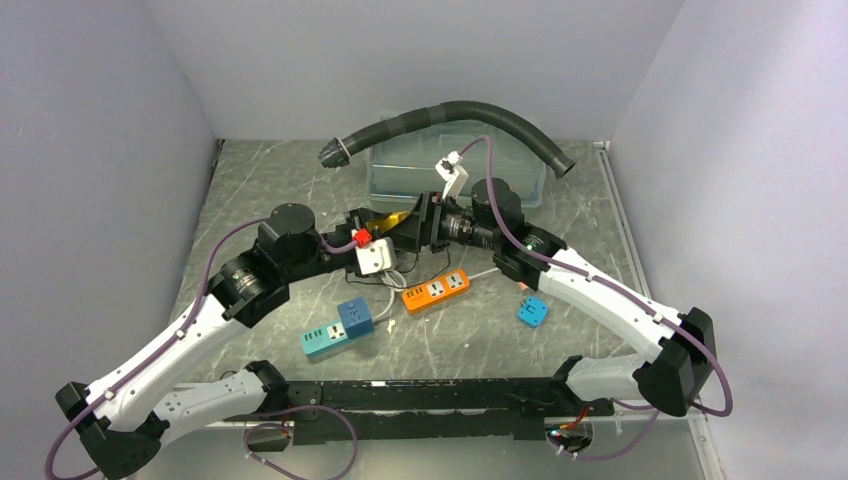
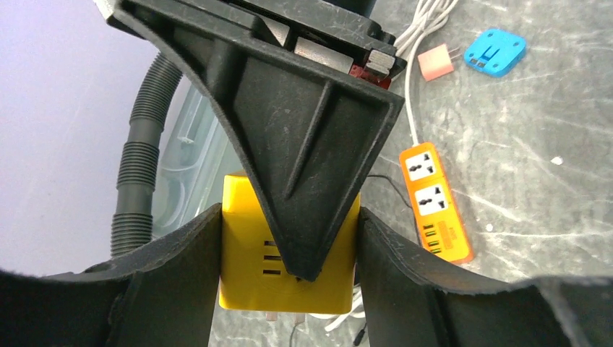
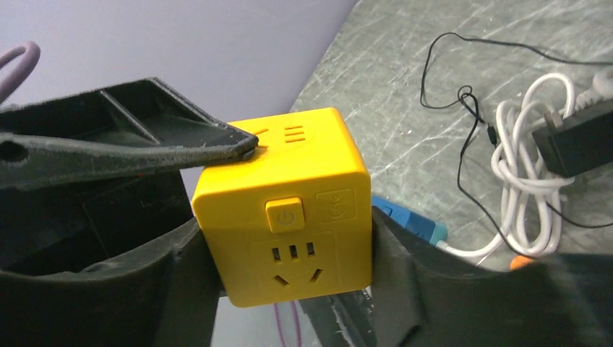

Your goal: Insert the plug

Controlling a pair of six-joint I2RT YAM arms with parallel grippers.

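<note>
The yellow cube plug [image 2: 249, 238] is held up between both arms, above the middle of the table. My left gripper has its fingers against two opposite sides of it, and metal prongs [image 2: 272, 316] show under its lower edge. My right gripper also has a finger at each side of the cube, touching it as far as I can see. Sockets and a button face the right wrist camera. In the top view the arms mostly cover the cube [image 1: 388, 222]. On the table, a teal power strip [image 1: 316, 341] carries a blue cube plug [image 1: 355, 316].
An orange power strip [image 1: 436, 291], white cable [image 3: 526, 181] and a black adapter [image 3: 578, 137] lie below the grippers. A flat blue adapter [image 1: 533, 311] is at the right. Behind stand a clear bin [image 1: 455, 178] and a black hose [image 1: 455, 113].
</note>
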